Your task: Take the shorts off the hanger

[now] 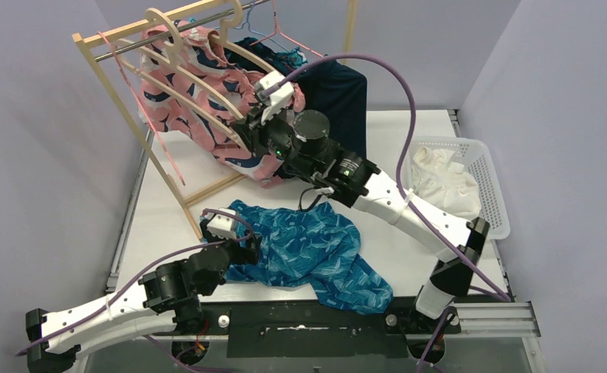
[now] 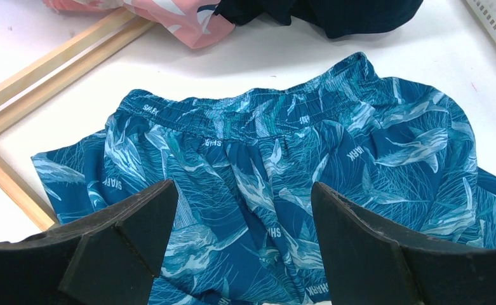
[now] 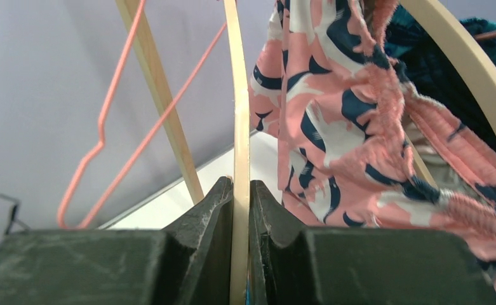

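Blue shark-patterned shorts (image 1: 300,241) lie spread on the white table, off any hanger; their elastic waistband (image 2: 232,121) faces away in the left wrist view. Over them my left gripper stands open, nothing between its fingers. A bare wooden hanger (image 1: 199,97) is up by the rack's metal rail, its hook close to the rail; whether the hook rests on it I cannot tell. My right gripper is shut on one end of this hanger (image 3: 241,127).
On the rack hang pink patterned shorts (image 1: 199,70) and dark navy shorts (image 1: 347,101). An empty pink hanger (image 1: 141,109) dangles at the rail's left end. A white basket (image 1: 498,194) with pale cloth stands at the right. Bare table separates basket and blue shorts.
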